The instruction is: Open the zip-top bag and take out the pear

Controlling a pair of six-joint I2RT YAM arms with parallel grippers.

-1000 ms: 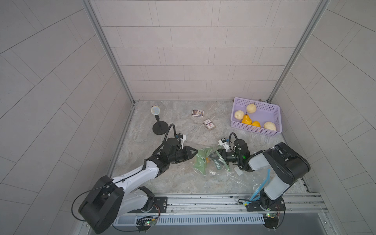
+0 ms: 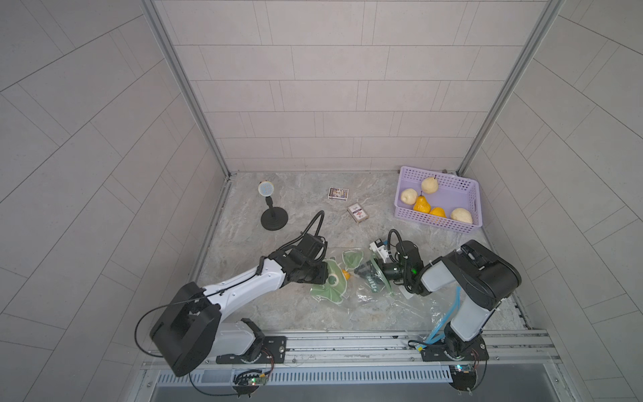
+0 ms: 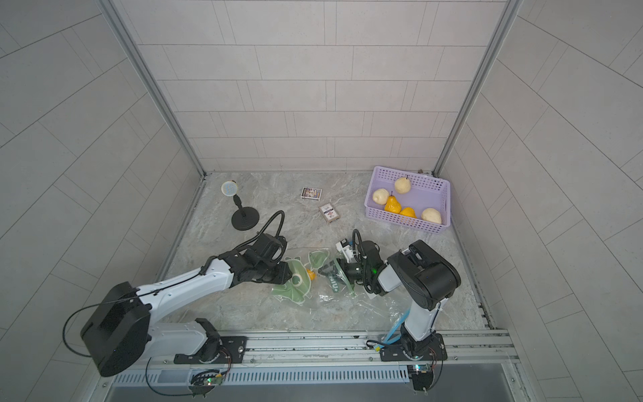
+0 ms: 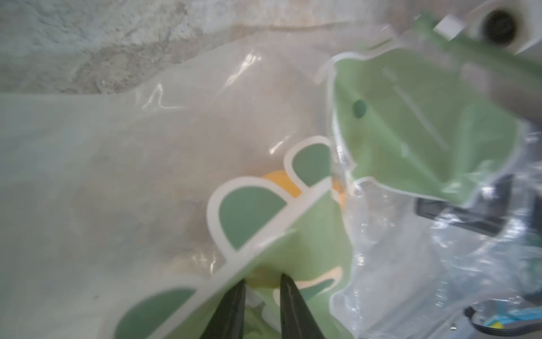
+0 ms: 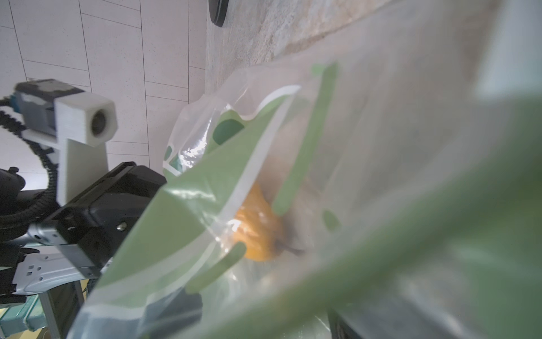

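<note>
A clear zip bag with green print [image 2: 329, 286] lies between my two grippers. Inside it shows the orange-yellow pear [image 5: 257, 228], seen through plastic in the right wrist view and partly hidden by print in the left wrist view. My left gripper is over the bag's green printed part, its fingertips a narrow gap apart; whether plastic lies between them I cannot tell. From the right, my right gripper [image 2: 365, 269] reaches to the bag, part open. One of its dark fingers [image 4: 465, 217] shows behind clear plastic.
A purple basket [image 2: 438, 222] with several pears and other pale fruit stands at the back right. Two small card boxes [image 2: 357, 213] lie behind the bag. A round-based black stand [image 2: 274, 218] is at the back left. Table between them is clear.
My left gripper was at the bag's left side and is now over the green print. The bag's left part spread leftward. My right arm shifted only slightly.
</note>
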